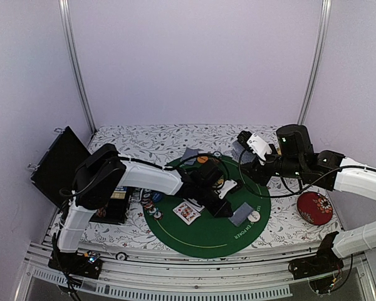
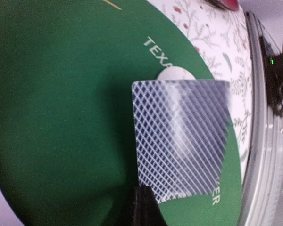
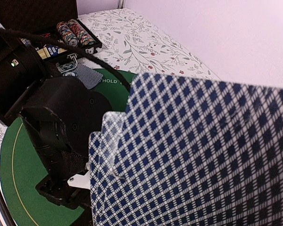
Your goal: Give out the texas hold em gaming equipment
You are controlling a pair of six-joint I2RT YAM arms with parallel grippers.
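My left gripper (image 1: 225, 212) is low over the green poker mat (image 1: 200, 241). It is at the left edge of a blue-backed card (image 1: 241, 214) near the white round button (image 1: 255, 216). In the left wrist view, my left fingers look close together at the lower-left corner of that card (image 2: 179, 136); whether they pinch it is unclear. The card looks tilted and partly covers the button (image 2: 175, 73). Raised at the back right, my right gripper (image 1: 245, 158) is shut on blue-backed cards (image 3: 203, 150), which fan out and fill the right wrist view; its fingers are hidden there.
A face-up card (image 1: 187, 212) lies left of my left gripper, which hides others. Chip stacks (image 1: 151, 207) line the mat's left side, beside the open chip case (image 1: 116, 210). Blue-backed cards (image 1: 189, 154) lie at the back. A red round object (image 1: 314, 207) stands right.
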